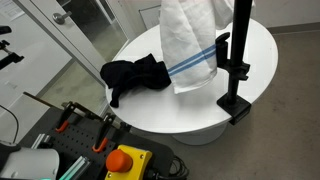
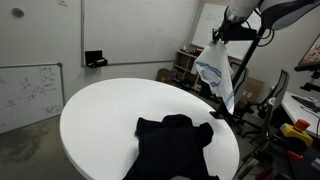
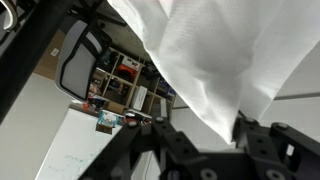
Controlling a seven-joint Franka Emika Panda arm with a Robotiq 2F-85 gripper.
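A white towel with blue stripes (image 1: 196, 60) hangs over the round table in exterior view 1, its lower edge close above the tabletop. Exterior view 2 shows the towel (image 2: 215, 70) draped below my gripper (image 2: 240, 32), high at the right. In the wrist view the towel (image 3: 205, 50) fills the upper middle and narrows toward my gripper. A gap shows between the fingers, so the fingers are part open, with the cloth's tip at the right finger. Whether the fingers still touch the cloth is unclear.
A crumpled black cloth (image 1: 135, 75) lies on the white round table (image 1: 180, 112); its far side has free room. A black stand (image 1: 236, 75) rises at the table's right edge. An orange button on a yellow box (image 1: 120, 160) sits in front.
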